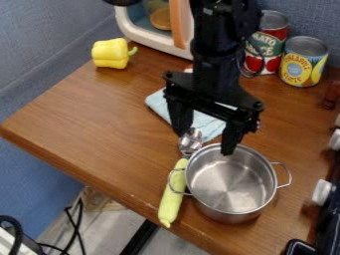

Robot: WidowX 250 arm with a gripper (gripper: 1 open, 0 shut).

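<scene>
My black gripper (206, 134) hangs over the middle right of the table, just above and behind a steel pot (232, 181) with two handles. Its fingers point down; whether anything is between them I cannot tell. A metal spoon or ladle (190, 141) lies just under the gripper at the front edge of a light blue cloth (161, 107), which the arm partly hides. A yellow corn cob or similar long vegetable (172, 199) lies left of the pot.
A yellow pepper (111, 54) sits at the back left, beside a microwave (157, 20). Cans (304, 62) stand at the back right. A black stove edge is at the right. The left of the table is otherwise clear.
</scene>
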